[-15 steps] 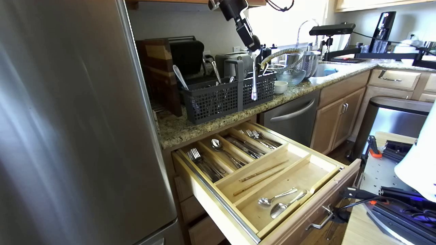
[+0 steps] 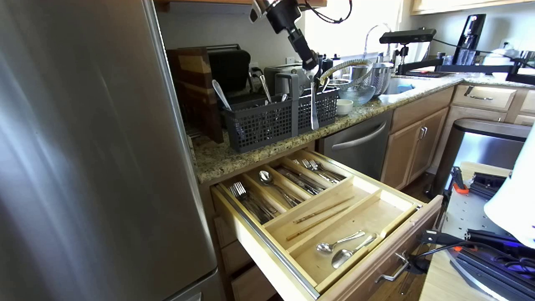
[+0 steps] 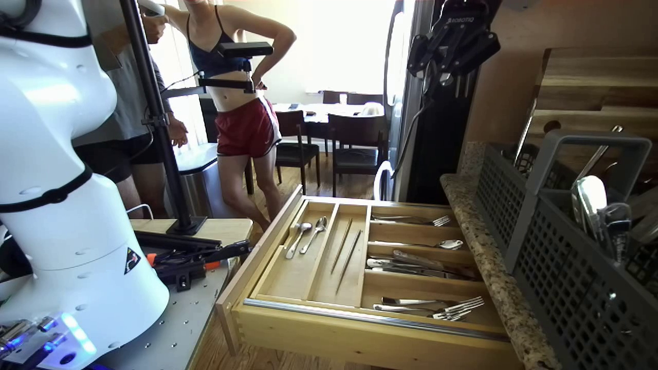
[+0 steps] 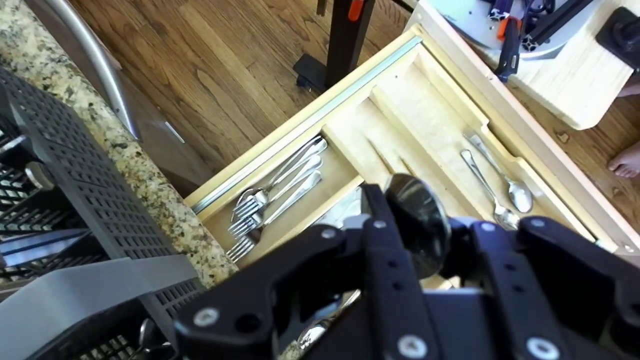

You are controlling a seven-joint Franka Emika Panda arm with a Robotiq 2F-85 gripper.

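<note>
A metal spoon hangs from my gripper [image 2: 309, 66], which is shut on it near the bowl. In exterior view 1 its long spoon handle [image 2: 314, 108] points down in front of the grey cutlery basket [image 2: 261, 123]. The wrist view shows the dark, shiny spoon bowl [image 4: 420, 225] between the fingers, above the open drawer [image 4: 288, 141]. Exterior view 2 has the gripper high near the fridge, its spoon hard to make out. Inside the drawer, two spoons [image 3: 313, 235] lie in the front compartment, chopsticks [image 3: 349, 262] in the one behind it, and forks [image 3: 453, 308] and other cutlery at the back.
More cutlery [image 3: 595, 200] stands in the basket on the granite counter [image 2: 210, 163]. A small white bowl [image 2: 344, 106] and a glass bowl [image 2: 357, 93] sit right of it. Wooden boards [image 2: 203, 90] lean at its left. The drawer's front-right section is empty. Two people stand beyond the drawer.
The gripper has come slightly lower, its arm tilting a little, and the spoon handle's end hangs lower and slightly further right. The drawer and its cutlery look unchanged.
</note>
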